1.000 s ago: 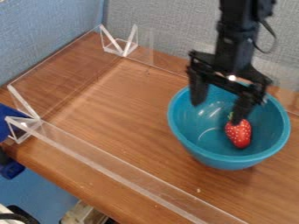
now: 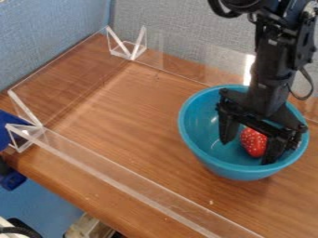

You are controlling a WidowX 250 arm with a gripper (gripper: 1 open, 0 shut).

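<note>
A teal bowl [image 2: 206,149] sits at the right of the wooden counter. My black gripper [image 2: 254,141] is down inside it, open, its fingers on either side of a red strawberry [image 2: 254,140]. The gripper's body hides part of the strawberry, so whether the fingers touch it cannot be told.
The counter [image 2: 125,139] is clear to the left of the bowl, with clear plastic walls along its edges on clear three-cornered brackets [image 2: 22,135]. A grey padded wall stands behind. A blue object [image 2: 7,125] is beyond the left edge.
My gripper has moved down into the bowl and over the strawberry, which is now partly covered by it. The bowl has stayed in place.
</note>
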